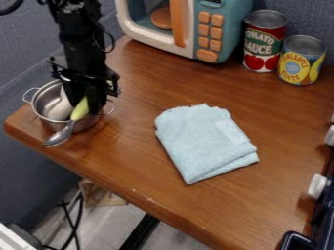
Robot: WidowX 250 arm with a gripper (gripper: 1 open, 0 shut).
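Note:
My black gripper [84,86] is down over the steel pot [55,116] at the left end of the wooden table, its fingers reaching into it. A yellow-green elongated item [81,108] sits in the pot below the gripper, with a pale item partly visible beside it. The bowl of a steel spoon points toward the front. Whether the fingers are open or closed on anything is hidden by the dark gripper body.
A folded light-blue cloth [204,141] lies mid-table. At the back stand a toy microwave [183,29], a tomato can [264,44] and a yellow can [300,63]. A dark appliance edges the right. The table between pot and cloth is clear.

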